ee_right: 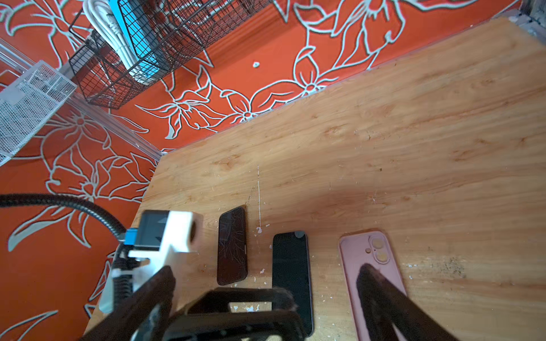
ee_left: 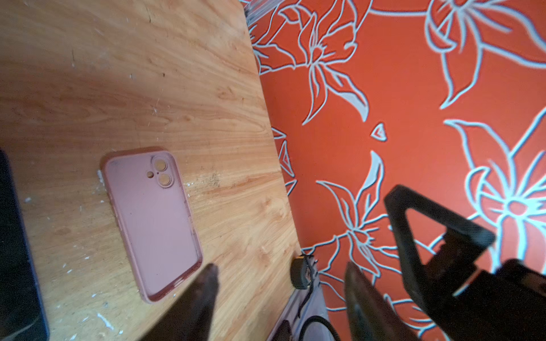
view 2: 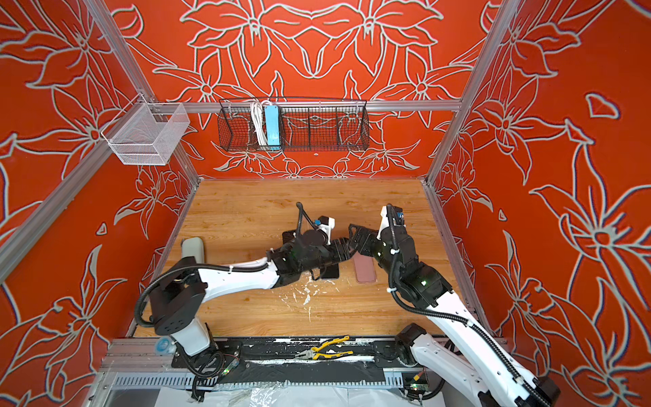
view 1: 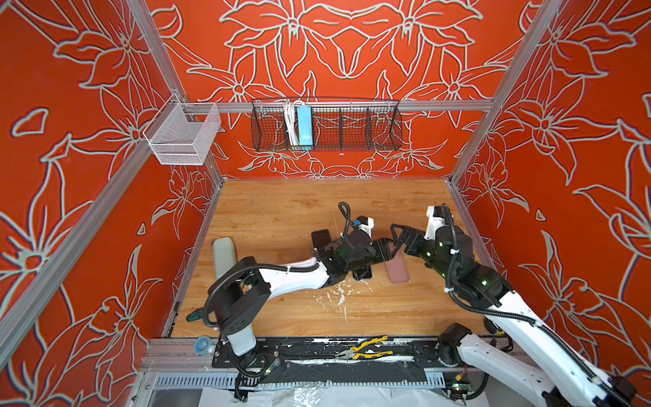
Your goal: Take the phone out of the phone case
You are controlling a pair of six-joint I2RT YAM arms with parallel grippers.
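The pink phone case (ee_left: 152, 221) lies empty on the table, inner side up, camera holes visible. A black phone (ee_right: 291, 272) lies just left of it, apart from it. Farther left is a second dark phone (ee_right: 232, 244). My left gripper (view 1: 383, 248) is raised above the case's left side, fingers apart, with nothing visible between them. My right gripper hangs above the table beside the left one, open and empty.
A grey pouch (view 1: 223, 257) lies at the left, with a screwdriver (view 1: 194, 313) in front. Wire baskets (view 1: 339, 129) hang on the back wall. The back of the table (view 1: 332, 196) is clear.
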